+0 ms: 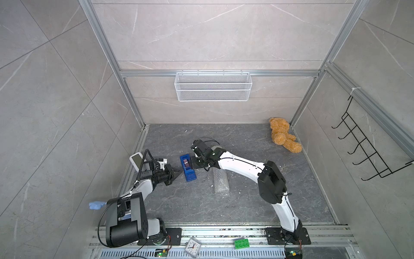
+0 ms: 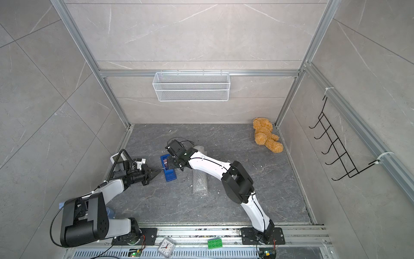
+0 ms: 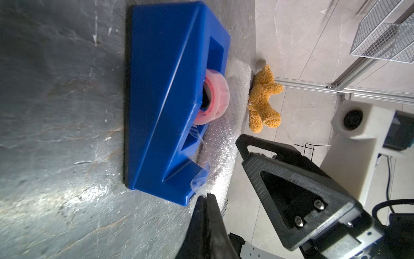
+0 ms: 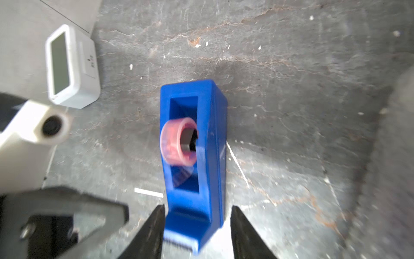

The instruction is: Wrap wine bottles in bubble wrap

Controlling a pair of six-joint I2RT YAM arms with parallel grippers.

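Observation:
A blue tape dispenser [image 1: 188, 168] with a pink-cored roll [image 3: 214, 97] stands on the grey floor between the two arms. Clear tape [image 3: 200, 178] curls up at its cutter end. My left gripper is shut, its tips close to that end; nothing shows between them, and contact cannot be told. From the other side my right gripper hangs over the dispenser with its fingers spread, the cutter end showing between them in the right wrist view. To the right of it lies a long roll of bubble wrap [image 1: 221, 181]; the right arm hides part of it, and a blue bottle shows in part behind the left arm.
In the far right corner sits an orange teddy bear [image 1: 282, 134]. A white device with a screen [image 4: 71, 64] stands by the left wall. A white mesh basket [image 1: 213, 86] and a black hook rack [image 1: 366, 142] hang on the walls. The front middle floor is clear.

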